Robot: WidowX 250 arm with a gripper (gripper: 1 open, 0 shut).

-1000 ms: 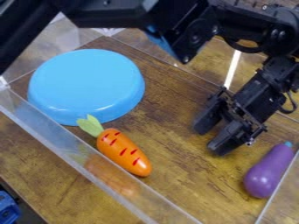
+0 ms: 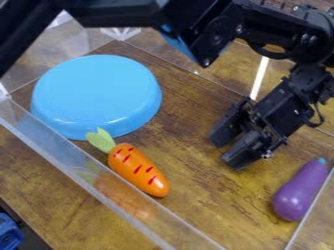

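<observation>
My black gripper (image 2: 235,142) is low over the wooden board at the middle right, its fingertips at or just above the surface; whether it is open or shut is hard to tell. A toy carrot (image 2: 137,170) with a pale green top lies at lower left. A purple toy eggplant (image 2: 300,189) lies at lower right, just below the gripper. A round blue plastic dish or lid (image 2: 97,90) sits at upper left.
A clear plastic wall (image 2: 81,181) runs along the left. A blue object (image 2: 7,232) is at the lower-left corner. The board between the carrot and eggplant is clear.
The gripper has shifted slightly over the last second, staying in the same area. The carrot, eggplant and blue dish have not moved visibly.
</observation>
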